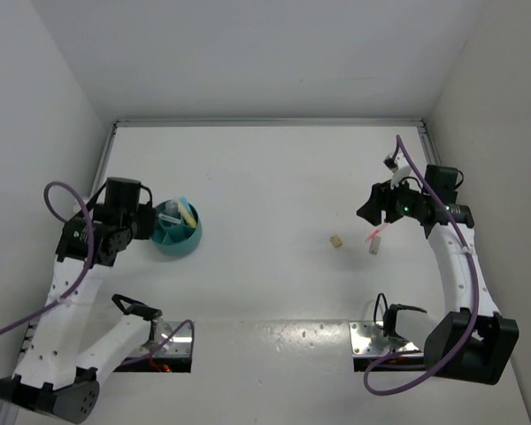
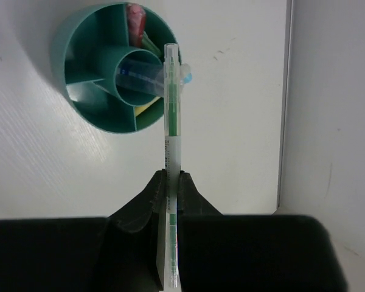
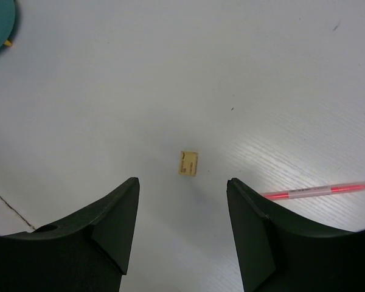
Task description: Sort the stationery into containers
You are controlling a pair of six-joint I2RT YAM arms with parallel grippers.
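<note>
Shut on a slim clear pen with green inside (image 2: 173, 115), my left gripper is beside the teal round holder (image 2: 59, 58) at the table's left. The pen's far end overlaps the holder's edge in the left wrist view; its height above the rim I cannot tell. Inside the holder's compartments are a pink item (image 2: 135, 23), a clear tube (image 2: 140, 76) and a yellow item (image 2: 147, 106). At the right, my right gripper stands open and empty above the table. A small tan block (image 3: 188, 163) and a pink pen (image 3: 322, 191) lie on the table near it.
Close to the pink pen lies a small greyish block (image 1: 374, 245). Walls bound the table at the back and both sides. The centre of the table is clear.
</note>
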